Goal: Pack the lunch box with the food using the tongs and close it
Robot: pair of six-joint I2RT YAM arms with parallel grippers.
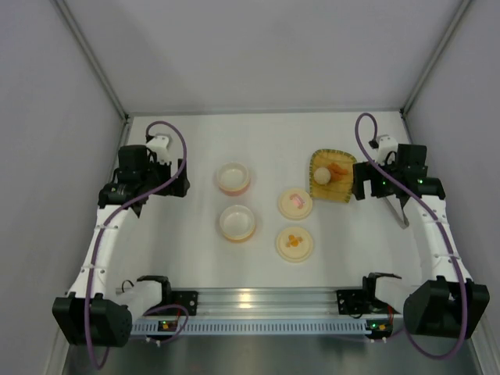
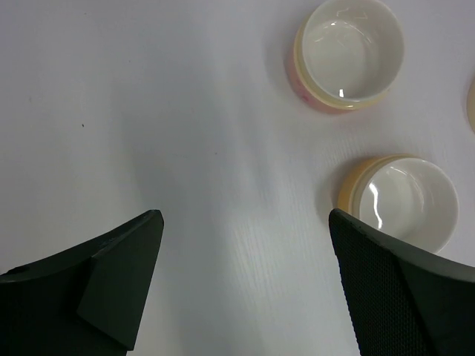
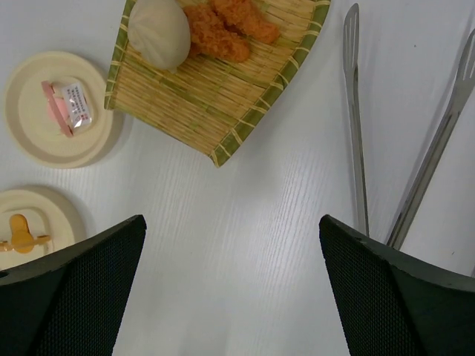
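Observation:
Two round white bowls stand on the left half of the table: a pink-bottomed bowl [image 2: 349,52] at the back and a yellow-bottomed bowl [image 2: 415,204] nearer the front. To their right lie two round lids, one with a pink clasp [image 1: 295,203], one with an orange clasp [image 1: 294,244]. A woven bamboo tray [image 3: 163,111] bears a white bun [image 3: 159,33] and orange fried pieces [image 3: 219,37]. My left gripper [image 1: 180,178] hangs open left of the bowls, empty. Beside the tray's right edge, my right gripper [image 1: 362,180] is open too, nothing between its fingers.
Metal tongs lie at the far right, their arms [image 3: 358,141] spread apart, partly behind the right gripper's finger in the right wrist view. Bare white table [image 1: 266,141] shows behind the bowls and lids. A metal rail [image 1: 258,297] runs along the front edge.

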